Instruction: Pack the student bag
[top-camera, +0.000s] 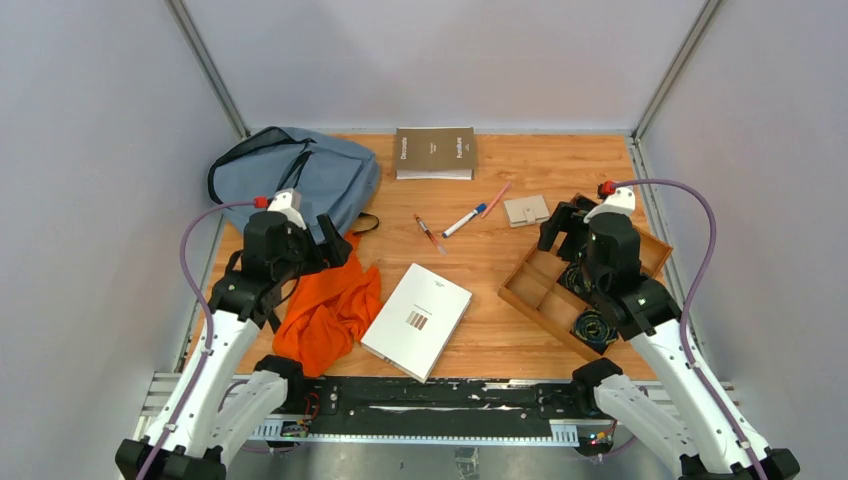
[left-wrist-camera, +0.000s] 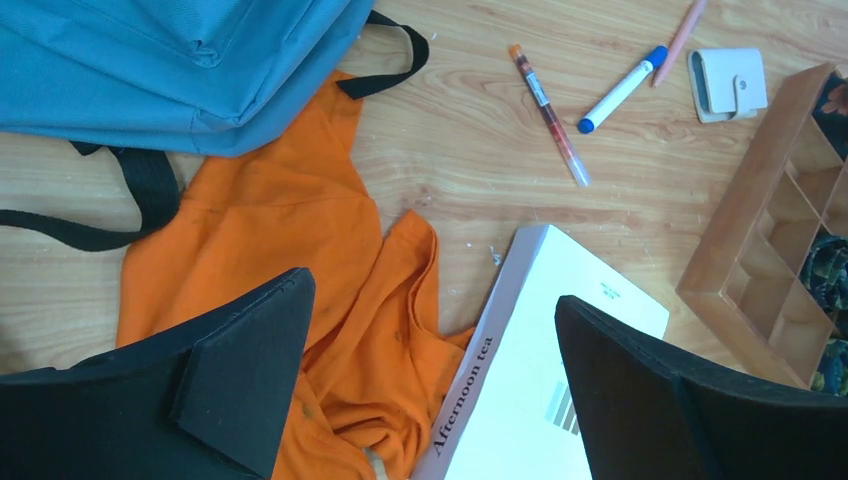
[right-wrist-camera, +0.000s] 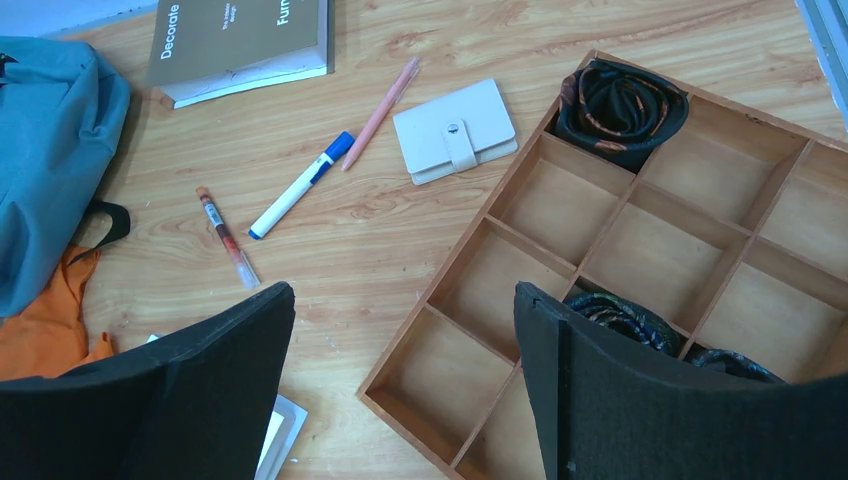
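Observation:
A blue backpack (top-camera: 310, 180) lies at back left over a crumpled orange cloth (top-camera: 325, 310). The white book (top-camera: 415, 320) lies front centre; a brown book (top-camera: 435, 150) lies at the back. Three pens, including a white-blue marker (right-wrist-camera: 295, 190), lie mid-table beside a pale snap-strap wallet (right-wrist-camera: 450, 130). My open left gripper hangs above the cloth and white book, holding nothing. My open right gripper is above the table by the wooden box's left edge, also empty.
The divided wooden box (top-camera: 525, 295) sits at the right, with dark rolled items in some compartments. Bare table shows around the pens. Walls surround the table at back and sides.

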